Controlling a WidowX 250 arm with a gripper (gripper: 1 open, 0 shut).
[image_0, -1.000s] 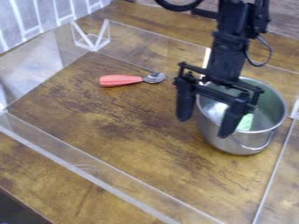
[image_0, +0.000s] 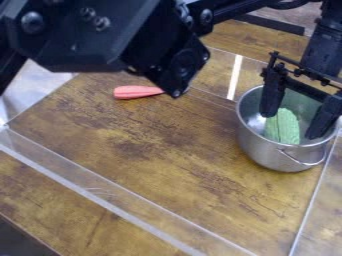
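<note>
My open gripper (image_0: 297, 95) is at the right, its fingers reaching down into a steel pot (image_0: 267, 152) around a pale green object (image_0: 281, 127) that lies inside. I cannot tell whether the fingers touch it. A pink-handled utensil (image_0: 136, 92) lies on the wooden table to the left, its far end hidden behind a large black robot part.
The black robot part (image_0: 100, 40) fills the upper left of the view. The wooden table (image_0: 127, 170) is otherwise clear left of the pot and in front. Transparent strips or edges run along the table's left, front and right.
My gripper has moved right and up to over the pot's inside. The pot shows more fully now. The large black part has swung down into the upper left.
</note>
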